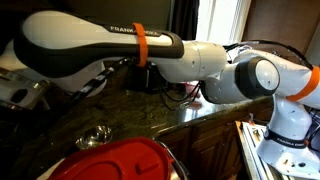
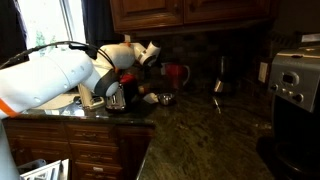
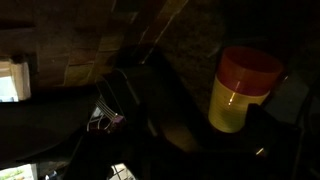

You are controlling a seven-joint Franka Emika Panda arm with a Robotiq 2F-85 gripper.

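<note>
A cup-shaped object [image 3: 240,88], red on its upper part and yellow below, appears right of centre in the wrist view. Around the lower middle of that view are the dark shapes of my gripper; their outlines merge into shadow, so neither how far its fingers stand apart nor any contact with the cup can be made out. The white arm [image 2: 60,80] reaches from the left over the counter in exterior view 2, its wrist end [image 2: 148,53] near the back wall. In exterior view 1 the arm [image 1: 100,55] crosses the top, with the fingers out of sight.
A red pitcher [image 2: 178,77] and a metal bowl [image 2: 166,99] stand near the wrist on the dark counter. At the right are appliances, among them a silver one [image 2: 297,75]. The counter's middle [image 2: 200,140] is clear. A large red round object [image 1: 115,162] fills exterior view 1's foreground.
</note>
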